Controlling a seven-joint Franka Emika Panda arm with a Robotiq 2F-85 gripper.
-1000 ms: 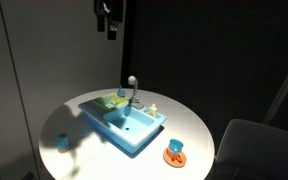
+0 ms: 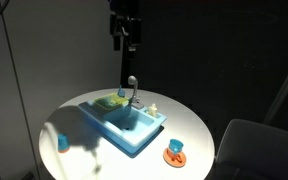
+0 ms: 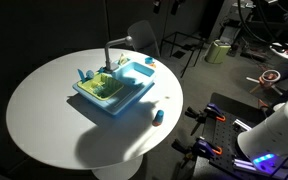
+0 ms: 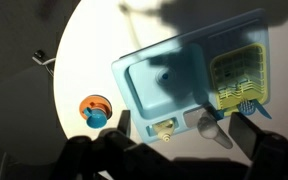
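Note:
High above the round table, my gripper [image 2: 125, 45] hangs in the air, its fingers apart and nothing between them. In the wrist view its two dark fingers [image 4: 121, 125] frame the lower edge of the light-blue toy sink [image 4: 147, 103]. A yellow-green rack [image 4: 234, 72] sits in the sink's side section, with blue utensils beside it. Near the table's edge, a blue cup [image 2: 176, 146] rests on an orange plate [image 2: 174, 158]. Alone on the other side stands a small blue cylindrical item [image 2: 63, 143]; the wrist view does not show it.
A grey faucet [image 2: 133, 92] rises behind the basin, and a small pale bottle [image 2: 152, 110] stands on the sink's rim. The white tabletop [image 3: 59, 120] has wide clear room. A dark chair [image 2: 254, 145] stands beside the table.
My gripper has moved right and somewhat lower in exterior view 1, still well above the table. The sink, cup, plate and blue item look unmoved.

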